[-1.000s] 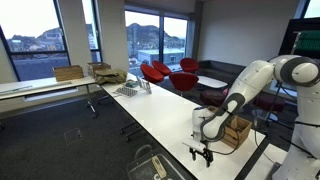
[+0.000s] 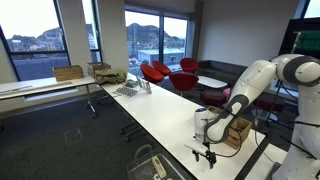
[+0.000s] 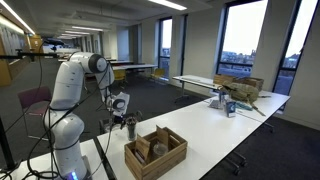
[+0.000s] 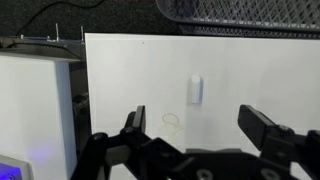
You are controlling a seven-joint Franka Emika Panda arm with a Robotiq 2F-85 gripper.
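Observation:
A small white cylindrical object (image 4: 195, 90) lies on the white table (image 4: 120, 85), near its edge in the wrist view. My gripper stands open, its dark fingers spread to either side of the picture below the object, with nothing between them. From the first exterior view, the gripper (image 2: 203, 156) hangs low over the near end of the table. The second exterior view has the arm at the left, and the gripper there is too small to read clearly.
A dark wire basket (image 4: 240, 12) sits just past the table edge. A wooden box (image 3: 155, 155) with compartments stands on the table beside the arm. Farther along, the long tabletop (image 2: 165, 112) is clear up to several items at its far end.
The arm and gripper have shifted slightly to the right in the first exterior view. The things on the table look unmoved.

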